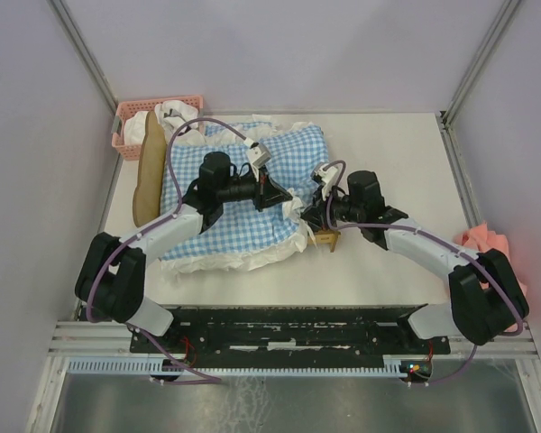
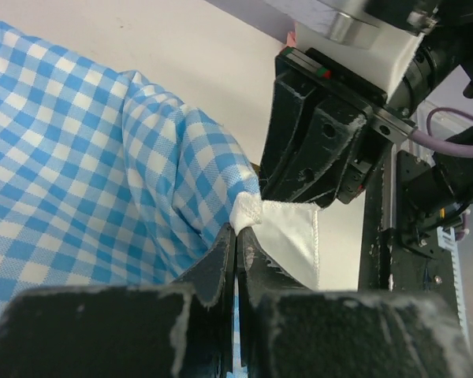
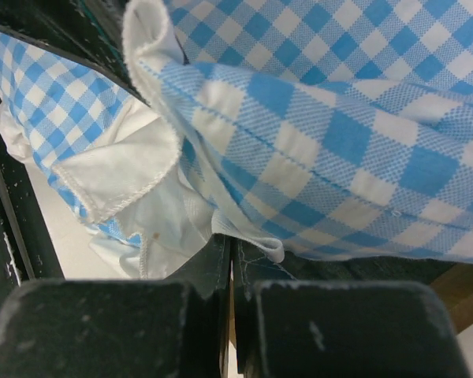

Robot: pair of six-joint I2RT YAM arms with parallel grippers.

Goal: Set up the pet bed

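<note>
A blue-and-white checked cover (image 1: 252,225) with a white border lies spread, bunched at its right edge. My left gripper (image 1: 288,198) is shut on that edge; in the left wrist view a white corner of the cover (image 2: 245,211) sits between its fingertips. Close beside it, my right gripper (image 1: 307,216) is shut on the same bunched edge. In the right wrist view the white hem of the cover (image 3: 252,240) is at its fingertips, seemingly pinched thinly. A long brown cushion-like piece (image 1: 149,171) lies left of the cover.
A pink basket (image 1: 117,137) holding white cloth (image 1: 176,115) stands at the back left. Under the right gripper sits a small wooden piece (image 1: 328,238). Pink cloth (image 1: 483,244) lies at the far right. Bare table (image 1: 397,149) shows at the back right.
</note>
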